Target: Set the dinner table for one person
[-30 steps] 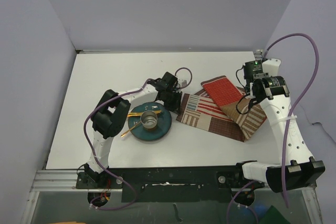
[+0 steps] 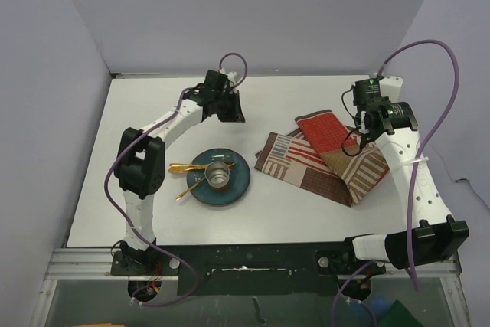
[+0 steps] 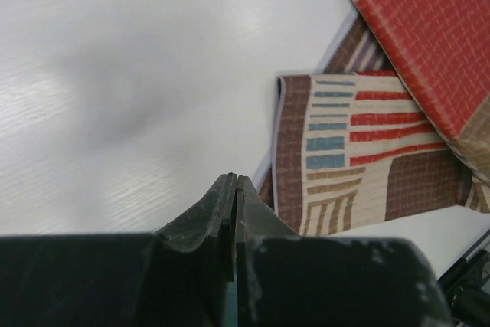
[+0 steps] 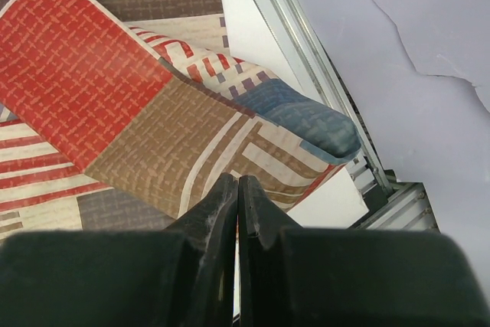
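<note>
On the left half of the table, a dark teal plate (image 2: 235, 195) carries a metal cup (image 2: 218, 174) and gold cutlery (image 2: 188, 167), part of which juts past the plate's left rim. A striped placemat (image 2: 295, 162) lies crumpled and folded over itself to the right, its red part (image 4: 76, 59) on top and one end curled up. My left gripper (image 2: 242, 120) is above bare table behind the plate, shut, with nothing showing between its fingers. Over the placemat's right side hangs my right gripper, also shut with nothing visible in it.
Bare white table (image 2: 184, 220) lies in front of the plate and along the back. A metal rail (image 4: 306, 51) and a pale wall close off the right side near the curled placemat end.
My left gripper has moved back and left, away from the placemat's left edge. The right arm has shifted slightly left and back; the placemat's left edge lies marginally further left.
</note>
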